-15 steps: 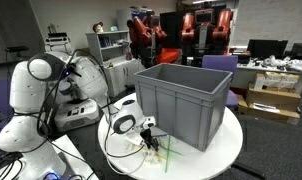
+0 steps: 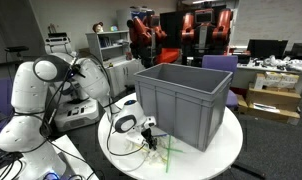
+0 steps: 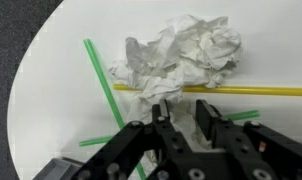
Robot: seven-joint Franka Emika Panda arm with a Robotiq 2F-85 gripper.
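In the wrist view, crumpled white paper (image 3: 196, 50) lies on the round white table. More pale crumpled material lies between and below the fingertips of my gripper, which stands part open over it. A yellow stick (image 3: 261, 91) runs across just beyond the fingertips, partly under the paper. One green stick (image 3: 103, 82) slants at the left; another green stick (image 3: 243, 115) passes behind the fingers. Whether the fingers touch the paper cannot be told. In the exterior view, a green stick (image 2: 168, 155) lies right of the gripper.
A large grey bin (image 2: 176, 105) stands on the table (image 2: 216, 155) close behind the gripper, its walls tall. Bare table surface shows at the front right. Shelves, boxes (image 2: 274, 100) and chairs are in the background.
The arm is almost still, low over the table. Around the gripper the view differs only slightly; the yellow piece seen right of it earlier shows less now.
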